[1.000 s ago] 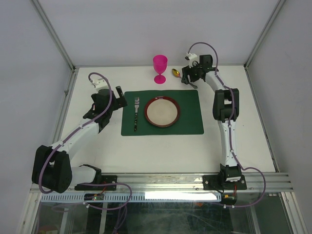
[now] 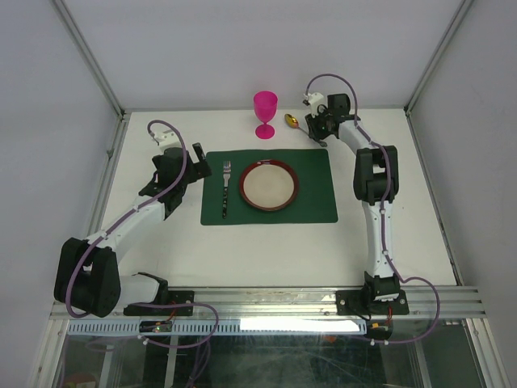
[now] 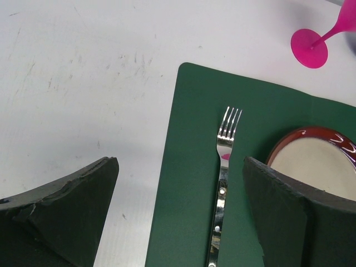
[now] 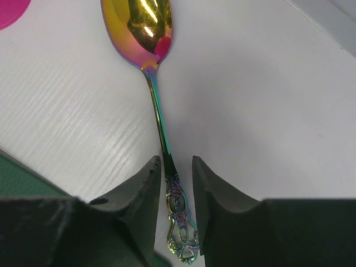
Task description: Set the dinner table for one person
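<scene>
A green placemat [image 2: 315, 208] lies on the white table with a round brown-rimmed plate [image 2: 269, 186] in its middle. Left of the plate, a fork [image 2: 226, 190] rests on the mat, tines toward the back. Behind the mat stands an upright pink goblet [image 2: 265, 111]. On bare table to its right lies a shiny gold spoon [image 4: 139, 30], bowl toward the back. My right gripper straddles the spoon's handle, its fingers part open with a gap on both sides. Open and empty, my left gripper [image 2: 200, 160] hovers by the mat's back left corner.
Bare table [image 2: 291, 255] stretches in front of the mat, and more free surface lies at the right. A wall rises just behind the goblet and the spoon.
The right gripper has shifted slightly, and its fingers look closer together around the spoon's handle than before. The left arm, mat, plate, fork and goblet are unchanged.
</scene>
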